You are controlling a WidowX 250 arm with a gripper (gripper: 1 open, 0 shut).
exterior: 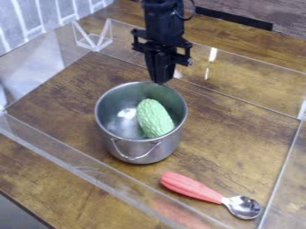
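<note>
My black gripper (160,63) hangs over the back rim of a steel pot (121,144), in the upper middle of the camera view. Whether its fingers are open or shut, and whether anything is between them, is too small and dark to tell. A pale green bumpy vegetable, like a bitter melon (155,117), lies inside the pot toward the right. A spoon with a red handle (191,188) and a metal head lies on the wooden table at the front right, apart from the pot.
Clear plastic walls border the wooden table (60,98). Bare table lies left and right of the pot. A white slatted object (30,18) stands at the back left.
</note>
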